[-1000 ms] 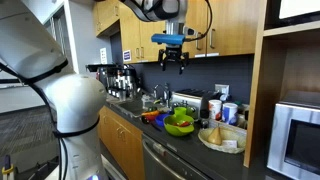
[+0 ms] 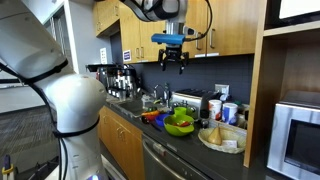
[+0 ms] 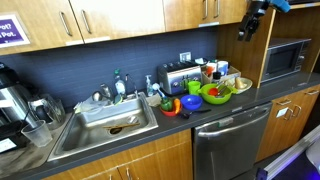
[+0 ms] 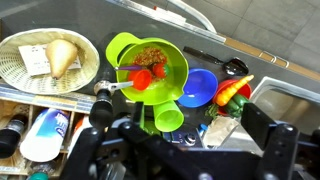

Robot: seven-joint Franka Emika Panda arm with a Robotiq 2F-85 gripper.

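Note:
High above the counter, my gripper points down, open and empty. In the wrist view its dark fingers frame the bottom edge, well apart. Below lies a green bowl holding a reddish-brown item and a red-headed utensil. A green cup stands beside that bowl, and a blue bowl sits close by. One wicker basket contains a pear-shaped item. Peppers and other vegetables are grouped near the sink.
A toaster stands against the back wall. The metal sink is set into the counter, with a microwave at the far right. Upper cabinets hang close behind the raised arm. Some dark counter in front is clear.

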